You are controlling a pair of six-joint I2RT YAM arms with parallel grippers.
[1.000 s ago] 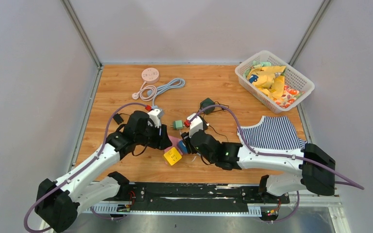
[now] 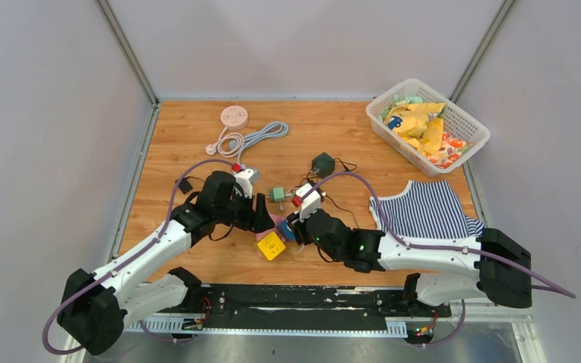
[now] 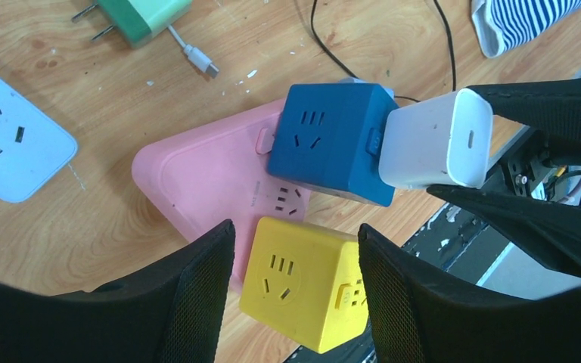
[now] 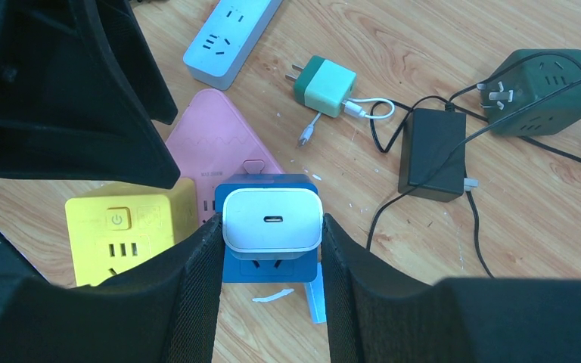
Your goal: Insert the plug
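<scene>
My right gripper is shut on a white plug adapter point(image 3: 435, 140), held over the blue cube socket point(image 3: 325, 136) in both wrist views; the adapter hides part of the socket, and whether it is inserted cannot be told. My left gripper has its fingertips apart around or above the yellow cube socket point(image 3: 287, 287); whether they grip it is unclear. The pink power strip point(image 3: 189, 174) lies beside and beneath the cubes.
A pale-blue strip point(image 4: 227, 41), green charger point(image 4: 325, 87), black power brick point(image 4: 431, 155) with cables and dark green cube point(image 4: 537, 98) lie behind. Striped cloth point(image 2: 420, 212) and a basket point(image 2: 427, 132) occupy the right.
My right arm has moved slightly toward the table's front edge and to the right. The left arm has shifted slightly to the right.
</scene>
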